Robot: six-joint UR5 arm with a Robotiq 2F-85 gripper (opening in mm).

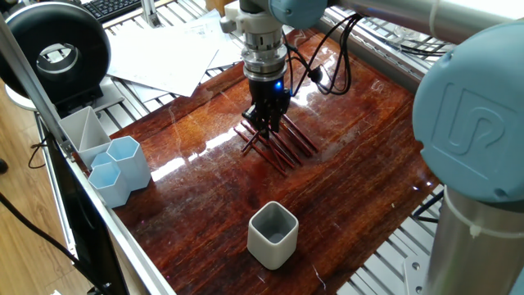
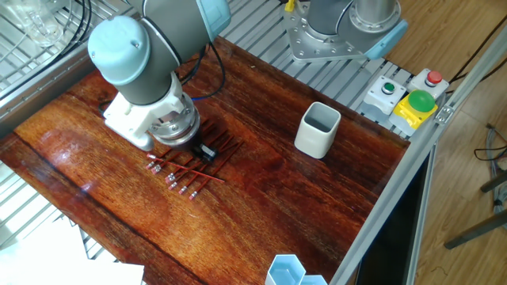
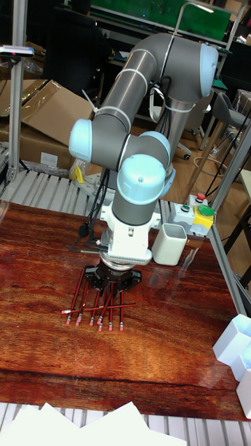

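Several dark red pencils [image 1: 274, 155] lie in a loose, partly crossing row on the glossy brown board, their pale eraser ends showing in the second exterior view near a pencil [image 2: 196, 191]. Over them hangs my black gripper [image 1: 266, 131], pointing down, its fingertips low at the pencils. Whether the fingers are apart or touch a pencil is too dark and small to tell. In the third exterior view the gripper [image 3: 111, 286] covers the pencils' far parts. A white square cup [image 1: 273, 235], upright, shows no pencil inside; it is well apart from the gripper.
Joined pale blue hexagonal holders [image 1: 123, 168] and a white angular container [image 1: 84, 135] stand at the board's edge. White paper sheets [image 1: 164, 61] lie beyond the board. Emergency buttons [image 2: 415, 107] sit near the base. Bare board separates pencils and cup.
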